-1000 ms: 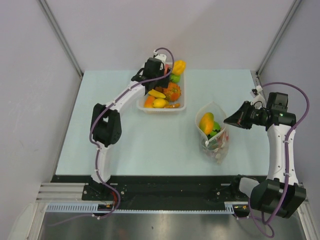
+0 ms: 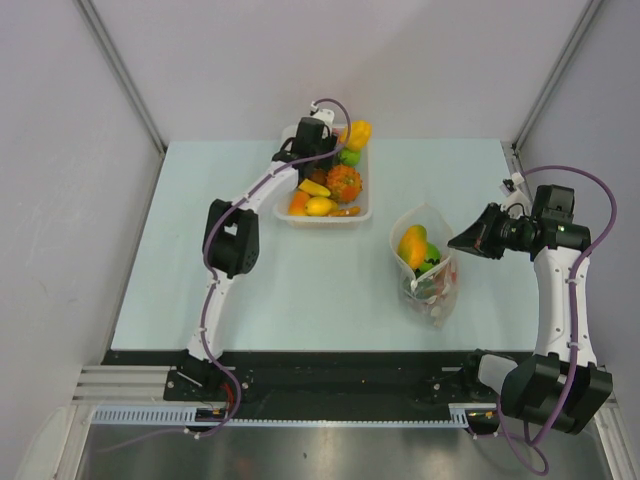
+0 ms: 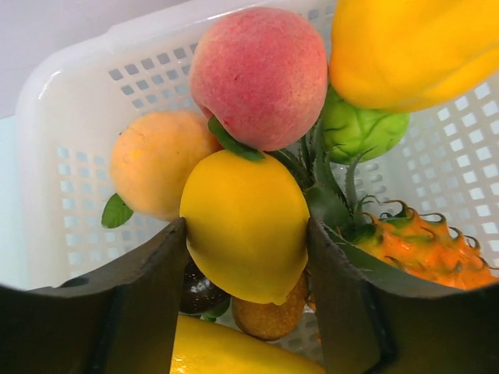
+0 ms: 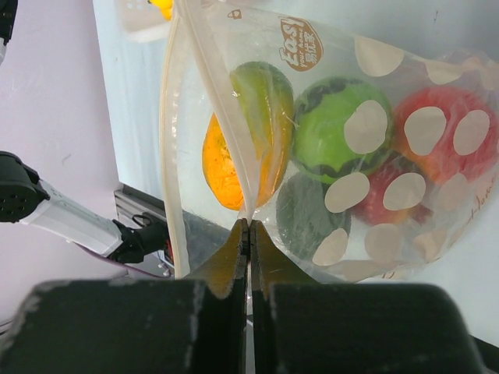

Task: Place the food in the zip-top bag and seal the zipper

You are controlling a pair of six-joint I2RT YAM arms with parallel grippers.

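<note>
Over the white basket [image 2: 285, 219] of toy food, my left gripper has its fingertips against the two sides of a yellow lemon [image 3: 242, 210]; whether it grips firmly I cannot tell. A peach [image 3: 257, 74], orange fruit, pineapple and yellow pepper [image 3: 409, 43] surround it. My right gripper is shut on the rim of the clear zip bag [image 2: 430, 300], which stands open with a mango [image 4: 222, 164], green melon [image 4: 331, 128], red fruits and a dark green piece inside.
The table [image 2: 190, 300] is clear at left and front, and between basket and bag. The back wall lies just behind the basket.
My left arm has shifted slightly over the basket, its upper links moving right and its gripper a little toward the back. The right arm and bag have not moved.
</note>
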